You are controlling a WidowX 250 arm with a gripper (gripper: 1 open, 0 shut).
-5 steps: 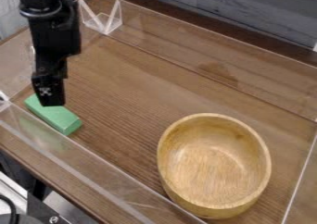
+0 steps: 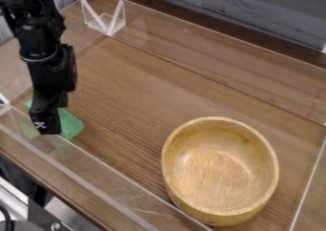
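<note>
My black gripper (image 2: 46, 118) is at the left of the camera view, low over a green block (image 2: 64, 128) on the wooden table (image 2: 166, 63). Its fingertips are at the block, which they partly hide; the fingers are open, and whether both fingers touch it I cannot tell.
A wooden bowl (image 2: 219, 168) stands at the lower right. A clear plastic corner piece is near the back left. Clear plastic edging runs along the lower left. The middle and back of the table are clear, up to a brown wooden ledge at the back right.
The arm has moved left and down, so the gripper now covers much of the green block. The bowl is unchanged.
</note>
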